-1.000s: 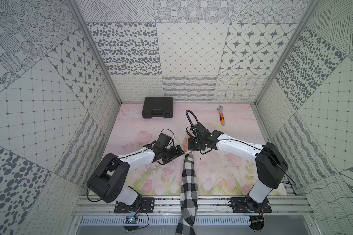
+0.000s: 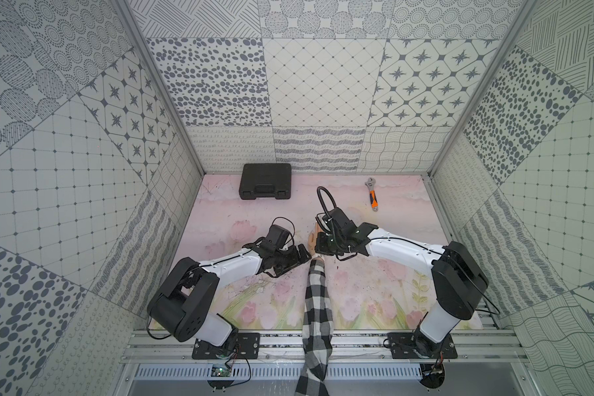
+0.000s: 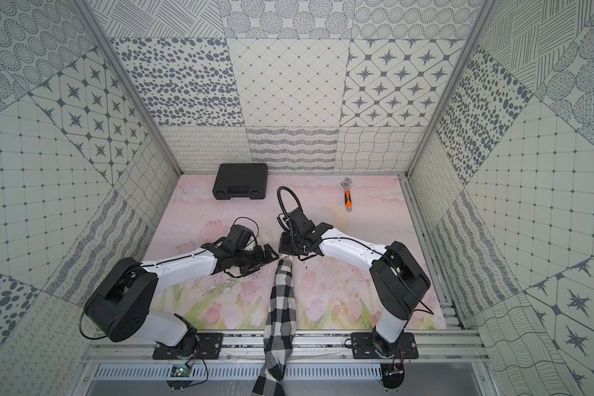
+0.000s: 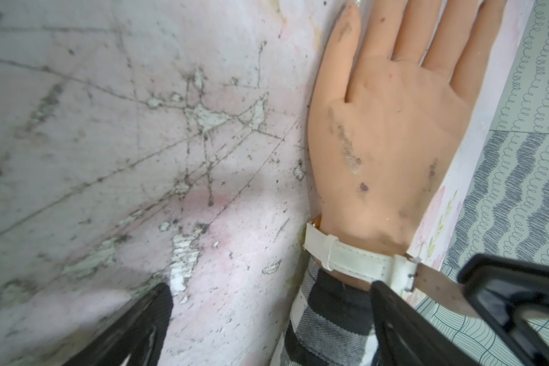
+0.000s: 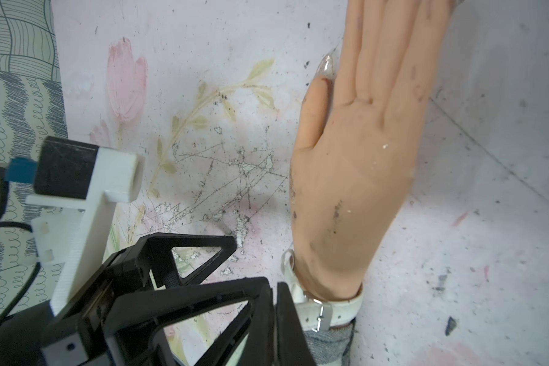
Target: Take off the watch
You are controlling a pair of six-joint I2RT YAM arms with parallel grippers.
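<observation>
A white strap with a metal buckle circles the wrist of a model hand, above a checked sleeve. The strap's tan tail sticks out from the buckle side and runs behind a black finger of my right gripper. My left gripper stands open, one finger in front of the sleeve just below the strap, with bare table beside the other. Just beside the buckle, my right gripper is shut. Whether the tail lies between its fingers is hidden.
A black case lies at the back left of the table. An adjustable wrench with an orange handle rests at the back right. Both arms crowd close around the wrist; the outer table areas are otherwise clear.
My right gripper has shifted slightly to the right over the last second. The left arm has barely moved.
</observation>
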